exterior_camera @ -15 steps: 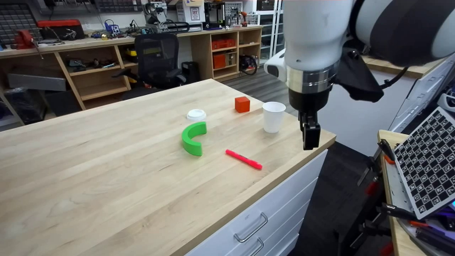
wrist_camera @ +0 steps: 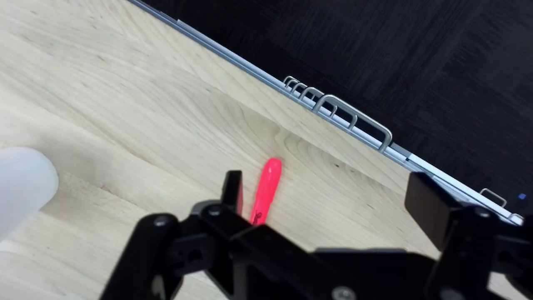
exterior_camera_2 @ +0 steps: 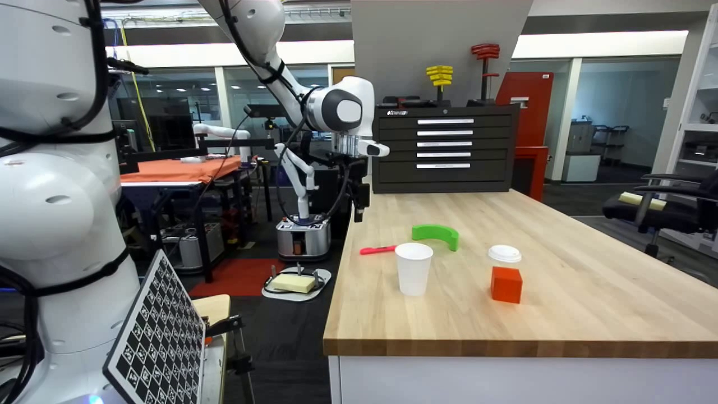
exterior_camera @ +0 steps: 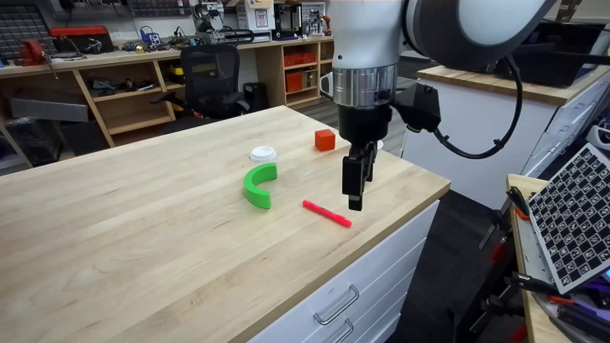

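A pink marker [exterior_camera: 326,213] lies flat on the wooden table near its drawer side. Above the table, slightly to the marker's right in exterior view 1, hangs my gripper [exterior_camera: 357,191]. In the wrist view the gripper is open, its two fingers wide apart with marker, table and edge showing between them. The marker [wrist_camera: 266,190] appears just beside the left finger there, its lower end hidden by the gripper. A white cup [exterior_camera_2: 413,269] stands upright on the table; in exterior view 1 my gripper covers most of it.
A green arch [exterior_camera: 258,186], a white lid [exterior_camera: 263,154] and an orange-red cube [exterior_camera: 324,140] rest farther in on the table. Drawer handles [wrist_camera: 353,118] stick out past the table edge. The table's left part in exterior view 1 is bare.
My gripper has moved left in exterior view 1, from the right of the cup to in front of it and closer to the marker. The objects on the table have stayed put.
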